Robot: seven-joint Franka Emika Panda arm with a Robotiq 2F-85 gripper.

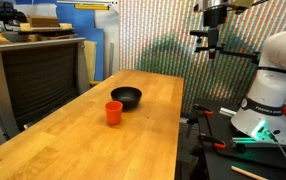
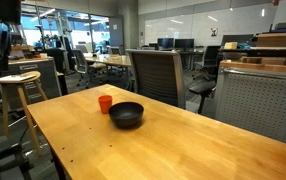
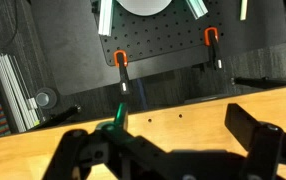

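An orange-red cup (image 1: 114, 113) stands upright on the wooden table (image 1: 73, 135). Just beside it is a black bowl (image 1: 127, 97). From the other side, the cup (image 2: 105, 103) appears left of and behind the bowl (image 2: 126, 115), the two standing apart. My gripper (image 1: 211, 50) hangs high over the robot's base side, well away from both objects. In the wrist view its dark fingers are spread wide, so the gripper is open with nothing between them. Neither cup nor bowl is visible there.
Below the wrist, the table edge (image 3: 165, 121) borders a dark gap and a perforated mounting plate (image 3: 167, 40) with orange-handled clamps (image 3: 121, 62). An office chair (image 2: 161, 78) stands behind the table. Much of the tabletop is clear.
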